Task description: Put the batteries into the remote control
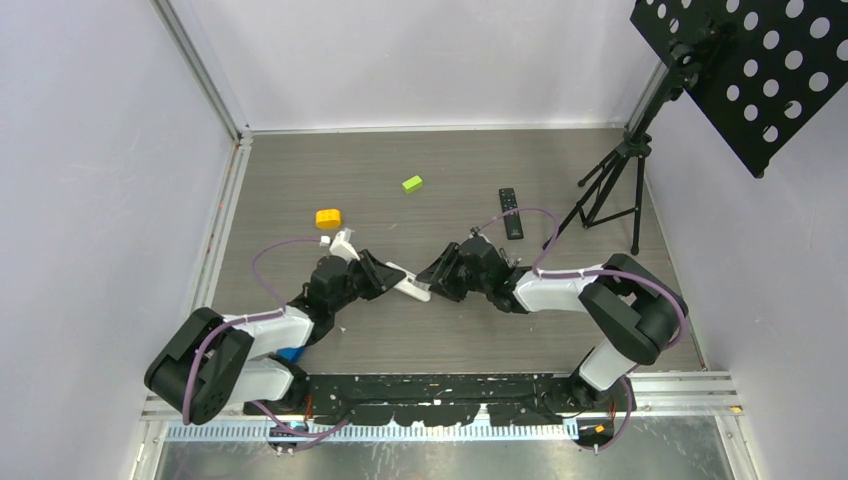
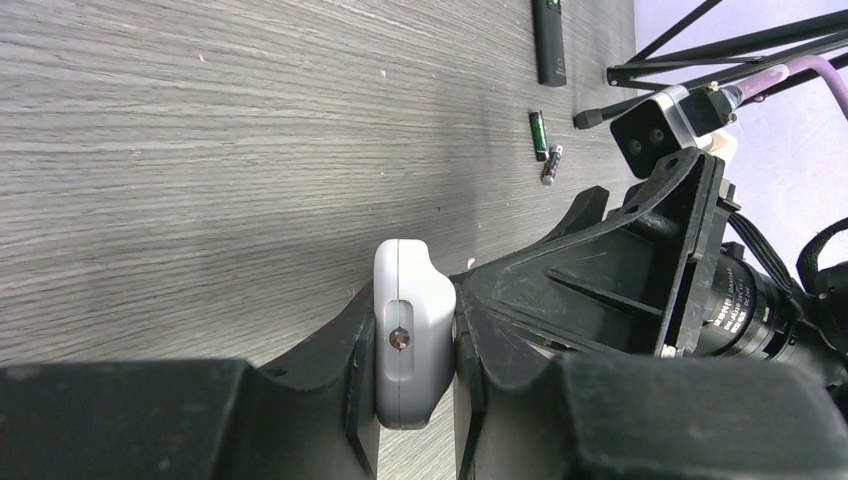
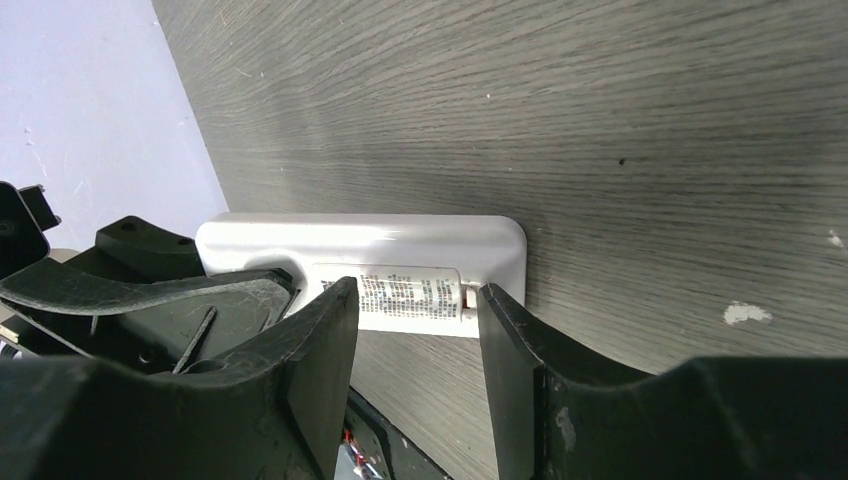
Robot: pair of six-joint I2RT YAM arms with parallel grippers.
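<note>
A white remote control [image 1: 410, 286] is held off-centre above the table, its end gripped by my left gripper, which is shut on it. In the right wrist view the remote [image 3: 400, 232] lies across the frame with its recess toward me; a printed white surface [image 3: 410, 294] and a small metal piece [image 3: 470, 297] show there. I cannot tell whether that is a battery or a label. My right gripper stands open over this part, no object gripped between its fingers. A green battery [image 2: 538, 135] and a silver-dark battery [image 2: 551, 165] lie on the table.
A black remote [image 1: 511, 213] lies behind the right arm, near the black tripod stand [image 1: 625, 165]. A yellow block [image 1: 328, 218] and a green block [image 1: 412, 184] sit farther back. The table's back middle is otherwise free.
</note>
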